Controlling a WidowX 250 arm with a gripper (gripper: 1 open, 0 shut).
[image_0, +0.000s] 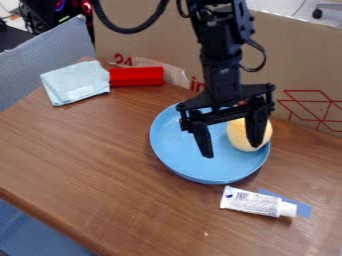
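Observation:
My black gripper hangs low over a blue plate, its fingers spread open on either side, with a round pale yellow object on the plate behind the right finger, partly hidden by it. The left finger is over the middle of the plate. Whether either finger touches the yellow object cannot be told from this view.
A white tube lies at the front right. At the back left are a red object and a folded pale cloth. A cardboard box wall stands behind. The table's left and front are otherwise clear.

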